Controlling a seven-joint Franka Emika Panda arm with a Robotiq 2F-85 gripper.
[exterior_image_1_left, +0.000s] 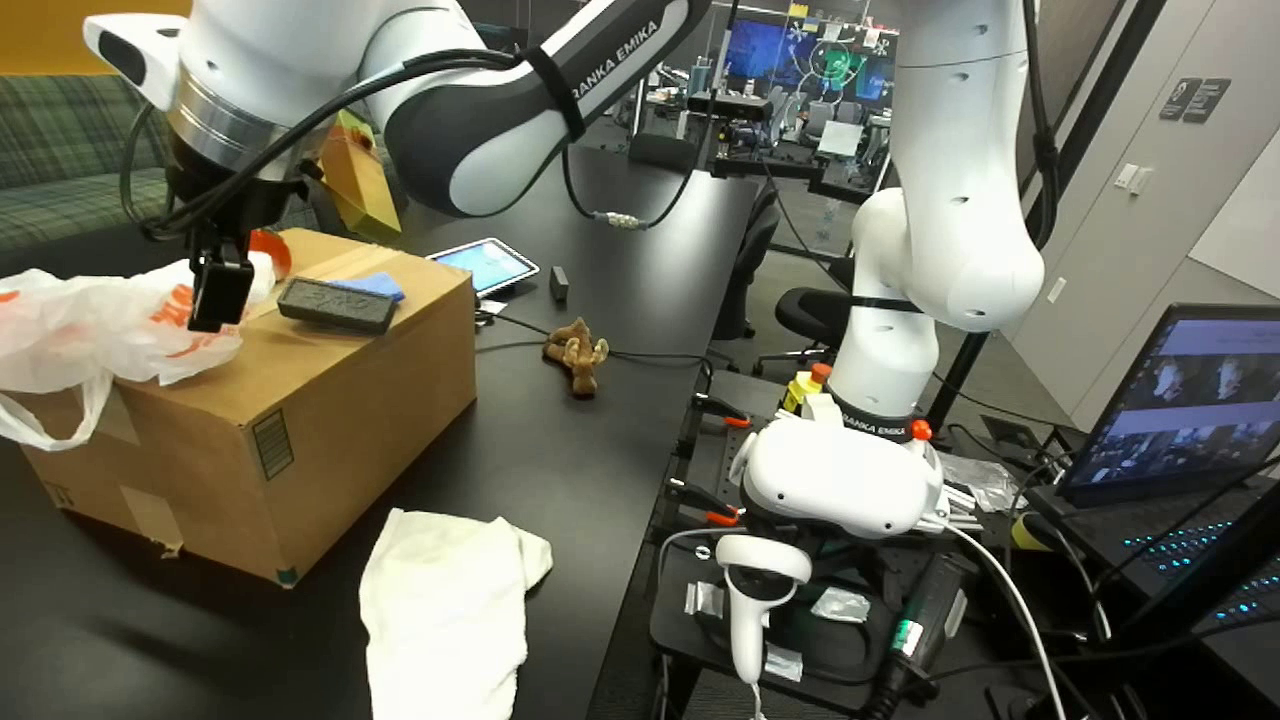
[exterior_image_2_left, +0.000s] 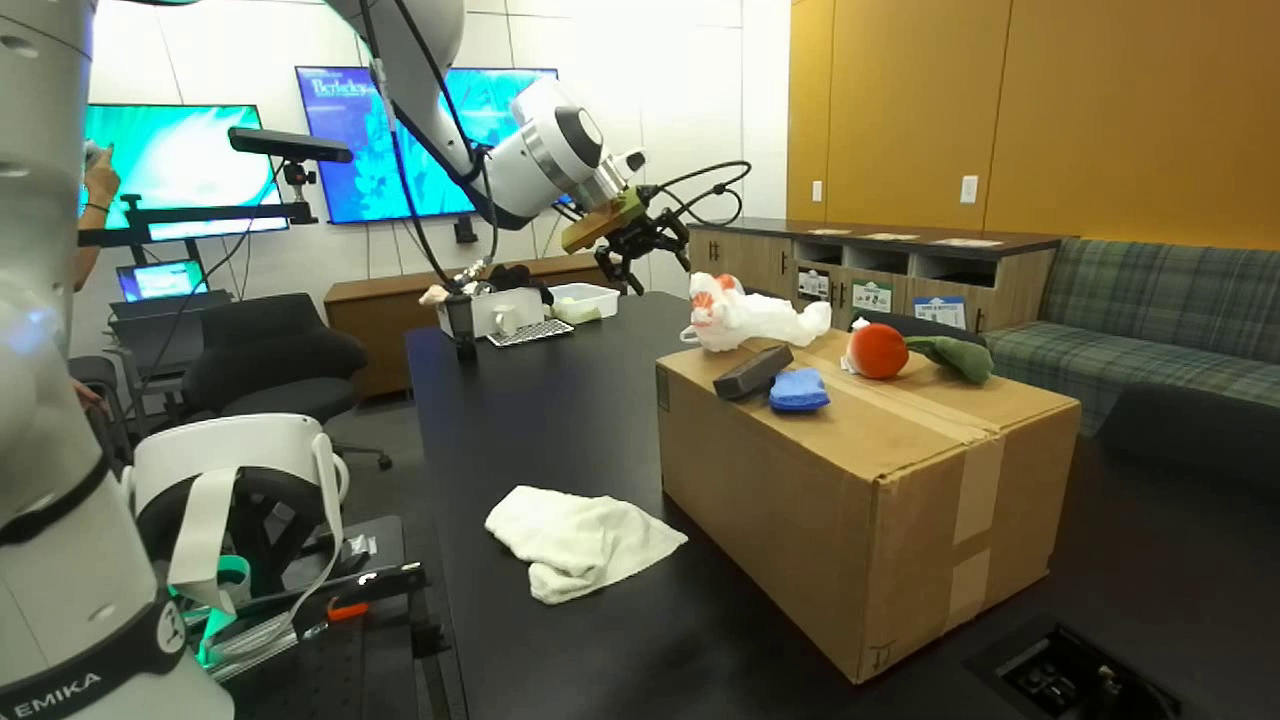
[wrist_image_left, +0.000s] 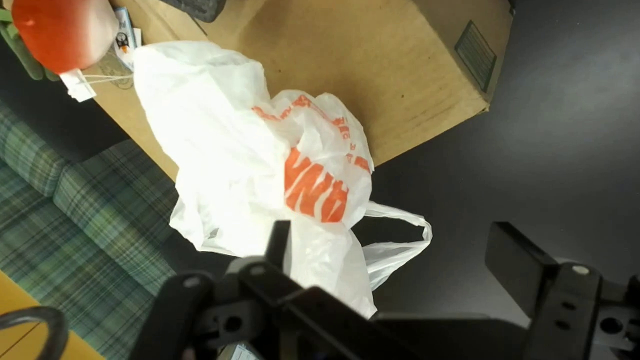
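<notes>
My gripper is open, its fingers wide apart with nothing held between them. In the wrist view a crumpled white plastic bag (wrist_image_left: 234, 150) with orange print lies below it, partly covered by the left finger. One loop of the bag sticks out over the dark table. The bag rests on a large cardboard box (exterior_image_1_left: 372, 432) and hangs over its edge. Exterior view 1 has the gripper in front of the bag, above the box. From exterior view 2, the bag (exterior_image_2_left: 768, 322) sits at the box's far side, with the gripper (exterior_image_2_left: 663, 270) beyond and higher.
On the box also lie a dark eraser (exterior_image_2_left: 753, 372), a blue cloth (exterior_image_2_left: 799, 390) and a red-orange round object (exterior_image_2_left: 878, 352). A white towel (exterior_image_1_left: 450, 612) and a brown plush toy (exterior_image_1_left: 578, 354) lie on the black table. The tabletop beside the towel is clear.
</notes>
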